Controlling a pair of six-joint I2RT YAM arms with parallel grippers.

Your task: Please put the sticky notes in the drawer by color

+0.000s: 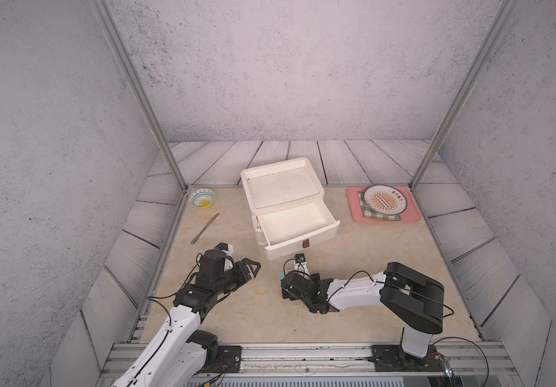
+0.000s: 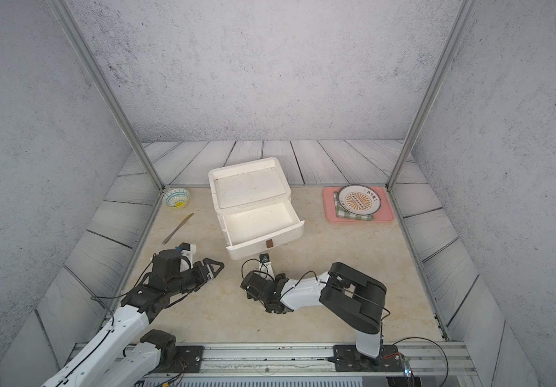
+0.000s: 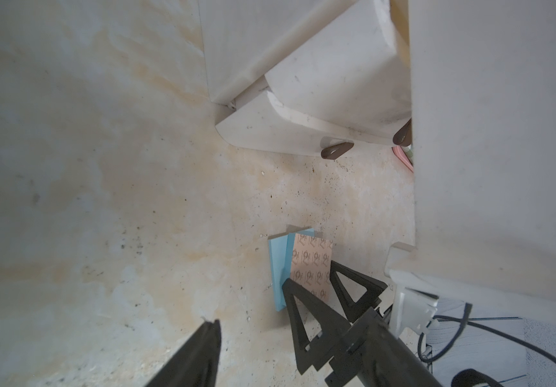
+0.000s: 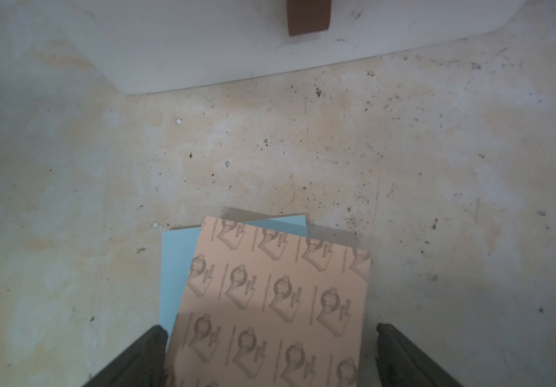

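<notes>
A peach sticky pad (image 4: 265, 303) lies over a light blue one (image 4: 181, 258) on the table below the white drawer unit (image 1: 282, 167), whose open drawer (image 2: 258, 222) looks empty. My right gripper is open around the peach pad, its fingertips low at either side, as the left wrist view also shows. My left gripper (image 1: 249, 271) hangs left of the pads, fingers apart, nothing seen between them.
A bowl (image 1: 202, 198) and knife (image 1: 205, 228) lie at the left. A pink tray (image 1: 355, 206) with plate and checked cloth sits at the back right. The table between is clear except for the white drawer unit and the pads.
</notes>
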